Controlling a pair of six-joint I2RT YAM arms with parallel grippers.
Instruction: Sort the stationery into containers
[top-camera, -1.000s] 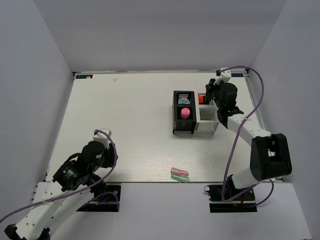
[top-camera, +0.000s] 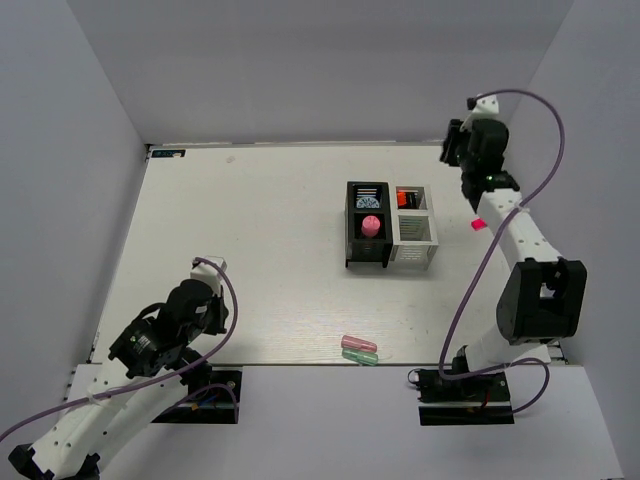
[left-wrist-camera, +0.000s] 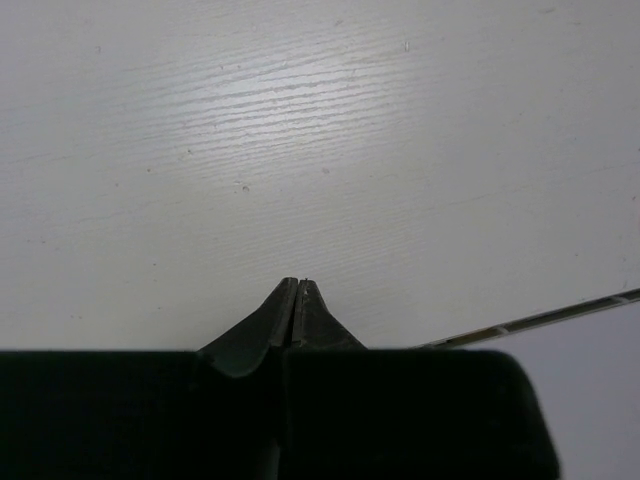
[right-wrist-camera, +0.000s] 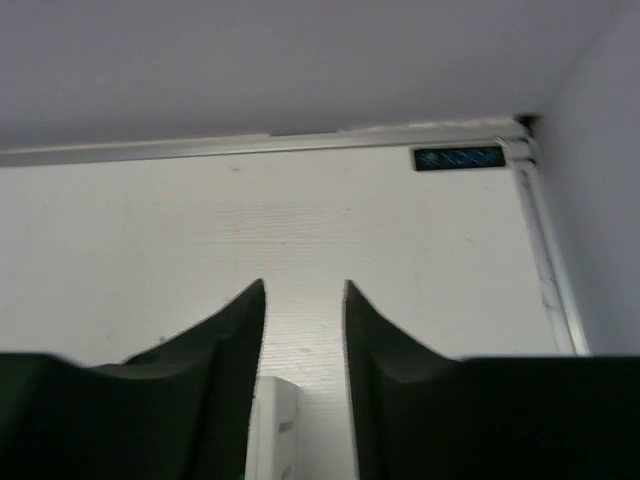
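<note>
The black container (top-camera: 367, 253) and the white container (top-camera: 428, 226) stand side by side right of the table's middle. A blue item (top-camera: 368, 202) and a pink one (top-camera: 371, 226) are in the black container's compartments. Red and dark items (top-camera: 407, 200) lie in the white one's rear compartment. At the front edge lie a red item (top-camera: 359, 343) and a green item (top-camera: 360, 357). My right gripper, raised at the back right, is open and empty. At the front left, my left gripper has its fingertips practically meeting, with nothing visible between them.
A small pink-red piece (top-camera: 478, 224) sits on the table beside the right arm, right of the white container. Walls close in the back and both sides. The left and middle of the white table (top-camera: 260, 220) are clear.
My right gripper has moved away from the white container, to the right and back, uncovering the pink-red piece. The left arm has hardly moved. The containers and the items by the front edge are unmoved.
</note>
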